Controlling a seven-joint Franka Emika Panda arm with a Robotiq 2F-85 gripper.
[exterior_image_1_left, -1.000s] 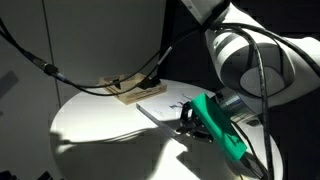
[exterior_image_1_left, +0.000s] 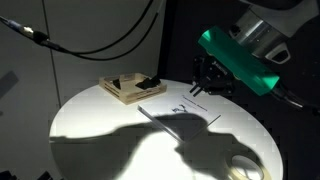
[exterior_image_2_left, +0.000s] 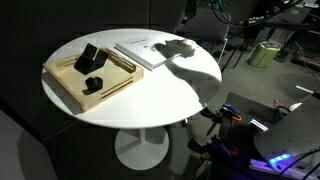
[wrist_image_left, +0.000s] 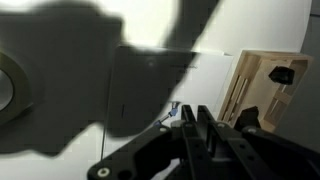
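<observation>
A white board (exterior_image_1_left: 182, 112) with a small dark and blue drawing lies flat on the round white table (exterior_image_1_left: 90, 125). In the wrist view the board (wrist_image_left: 135, 95) is partly under a shadow, the blue mark beside my fingertips. My gripper (exterior_image_1_left: 197, 86) hangs above the board, apart from it. In the wrist view the gripper shows narrow dark fingers close together, shut. Whatever is between them is too small and dark to name. Exterior view 2 shows the gripper (exterior_image_2_left: 184, 20) at the far side of the table.
A wooden tray (exterior_image_2_left: 118, 84) holding black objects stands at one side of the table, past the board. A round roll (exterior_image_1_left: 247, 168) lies near the opposite edge. Bare tabletop (exterior_image_2_left: 170, 100) extends alongside the board. Cables loop from the arm.
The gripper and its green-marked arm have risen away from the tabletop and shifted right in exterior view 1. The roll is more exposed now. Board and tray have stayed put.
</observation>
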